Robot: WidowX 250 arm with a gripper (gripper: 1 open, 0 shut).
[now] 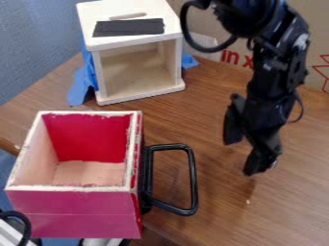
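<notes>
A black robot arm hangs from the top right, its gripper (241,146) low over the wooden table at the right. The gripper is dark and seen side-on; whether it is open or shut, and whether anything is between its fingers, cannot be made out. A pink open-topped box (84,224) with a red inside and a black metal handle (190,181) stands at the lower left, left of the gripper.
A white open-fronted box (167,67) with a dark strip on top stands at the back left on blue material (80,86). Cardboard (309,38) backs the scene. Bare table (264,216) lies at the front right.
</notes>
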